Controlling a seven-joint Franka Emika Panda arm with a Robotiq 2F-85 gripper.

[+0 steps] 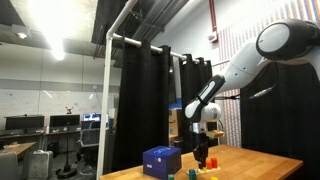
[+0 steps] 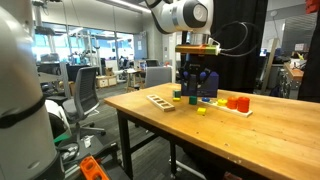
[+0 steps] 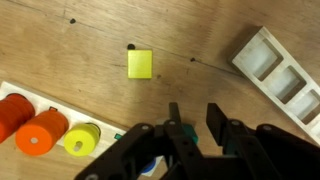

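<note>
In the wrist view my gripper points down over the table, its dark fingers closed on a green piece (image 3: pixel 188 131) that shows only in part. Exterior view 2 has the gripper (image 2: pixel 193 92) above the table, with green between its fingertips. Below the gripper on the wood lies a yellow block (image 3: pixel 140 64). A white strip (image 3: pixel 62 116) carries a red cylinder (image 3: pixel 12 112), an orange cylinder (image 3: pixel 42 132) and a yellow cylinder (image 3: pixel 82 139). Part of a blue piece (image 3: pixel 150 165) shows beside the fingers.
A white slotted rack (image 3: pixel 282 72) lies on the table, right in the wrist view. The dark blue box (image 1: pixel 161 162) stands at the table's left in exterior view 1. The wooden tabletop (image 2: pixel 235 140) is clear toward the front right in exterior view 2.
</note>
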